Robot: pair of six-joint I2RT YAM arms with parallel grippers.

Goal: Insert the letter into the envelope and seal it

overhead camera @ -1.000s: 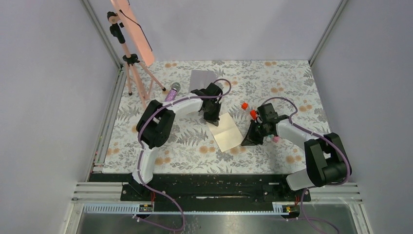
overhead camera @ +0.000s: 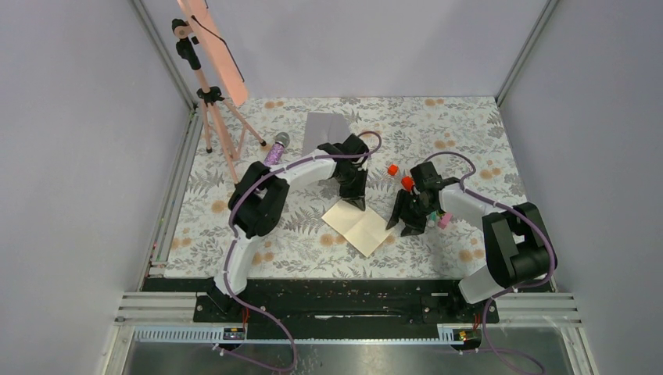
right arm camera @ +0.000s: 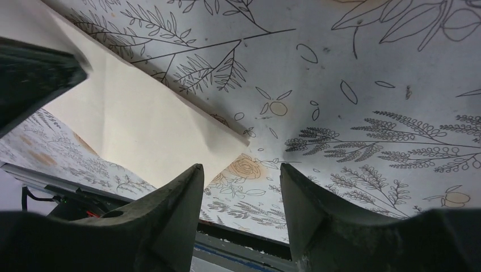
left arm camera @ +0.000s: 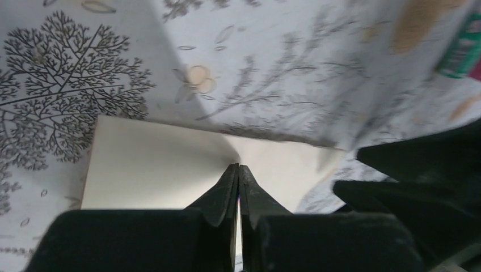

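A cream paper piece with a crease across it lies slantwise on the patterned cloth; whether it is the envelope or the letter I cannot tell. My left gripper is over its far end. In the left wrist view its fingertips are pressed together, nothing visible between them, with the cream paper below. At the paper's right corner, my right gripper stands open. The right wrist view shows a bare gap between its fingers, near the corner of the paper.
A grey sheet lies at the back, partly behind the left arm. Two red blocks and a pink item are near the right arm. A purple microphone and an easel stand left. The front cloth is free.
The cream paper has turned and shifted slightly toward the front. My left gripper moved a little to the right. My right gripper has opened near the paper's corner.
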